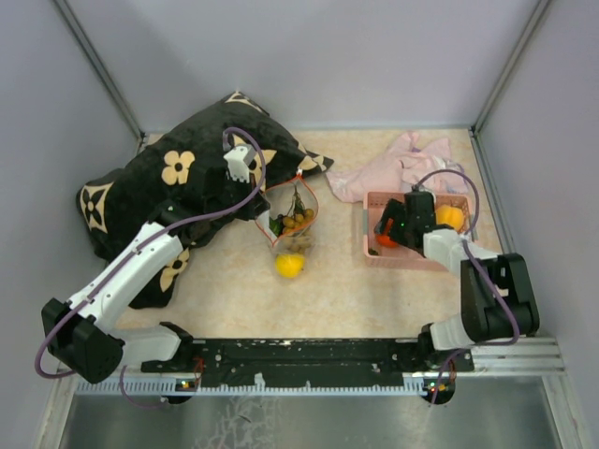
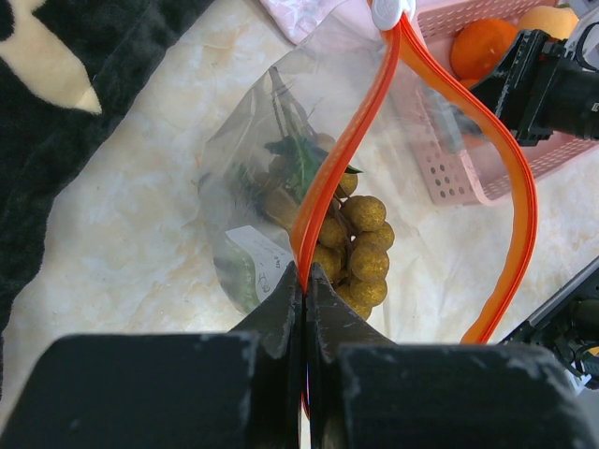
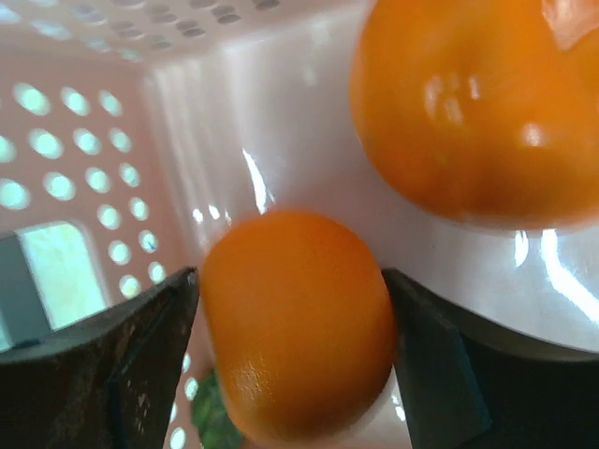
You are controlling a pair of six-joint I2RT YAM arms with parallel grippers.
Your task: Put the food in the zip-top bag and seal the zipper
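The clear zip bag [image 1: 285, 201] with orange zipper [image 2: 505, 281] holds brown bumpy fruit [image 2: 370, 262] and green leaves [image 2: 309, 164]. My left gripper is shut on the bag's zipper edge. A yellow item [image 1: 289, 265] sits at the bag's lower end. My right gripper [image 1: 393, 224] is open inside the pink basket [image 1: 402, 261], its fingers around an orange fruit [image 3: 295, 323]; whether they touch is unclear. A second orange fruit [image 3: 468, 112] lies beside it, and something green [image 3: 215, 416] is partly hidden.
A dark flowered cloth [image 1: 140, 206] covers the left side. A pink cloth [image 1: 374, 178] lies behind the basket. The front middle of the table is clear.
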